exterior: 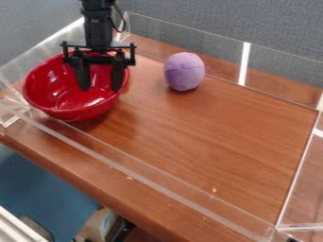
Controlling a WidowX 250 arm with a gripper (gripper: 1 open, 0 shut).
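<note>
A black gripper [98, 68] hangs from the top of the view, its fingers reaching down into a large red bowl [74, 103] at the left side of the wooden table. Whether anything is between the fingertips is hard to tell, as is how far apart they stand. A purple, round object [184, 72] rests on the table to the right of the bowl, toward the back.
Clear low walls edge the table [209, 161], with a grey surface behind. The middle and right of the table are otherwise bare. Beyond the near left edge lie a blue floor and some hardware.
</note>
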